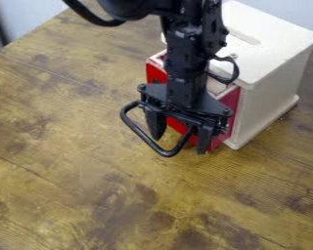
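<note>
My black gripper [179, 127] reaches down at the front of a cream box [270, 59] with a red front [219, 98], which it largely covers. A bent black bar juts out in front of its lower part. The fingertips are dark and stand apart.
The wooden table [81, 176] is clear to the left and in the foreground. A pale wall stands at the top right behind the box.
</note>
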